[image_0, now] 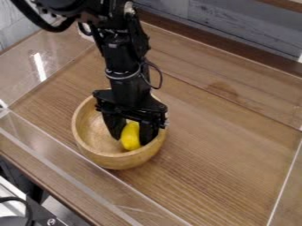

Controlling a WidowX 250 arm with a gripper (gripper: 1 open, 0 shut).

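Observation:
A black robot arm reaches down from the top centre, its gripper (130,131) low inside a tan wooden bowl (92,146) at the centre-left of the table. A yellow object (131,138) lies in the bowl between or just below the dark fingers, partly hidden by them. I cannot tell whether the fingers are closed on it.
The wooden tabletop (224,150) is clear to the right and behind the bowl. Thin light lines run along its front left and right, and a dark brown strip along the back. A dark cable lies at the lower left corner.

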